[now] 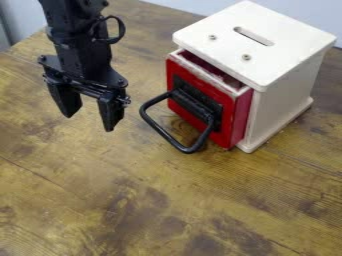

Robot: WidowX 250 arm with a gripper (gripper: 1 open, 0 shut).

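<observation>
My black gripper (87,108) hangs open over the table at the left, its two fingers apart with nothing visible between them. To its right stands a white wooden box (278,80) with a slot in the top and a red front door (230,128). The door carries a black loop handle (174,135) that sticks out toward the gripper, apart from it. The door looks nearly closed, with a narrow gap along its top edge.
The wooden table (107,200) is bare in the front and left. A pale wall runs along the back edge.
</observation>
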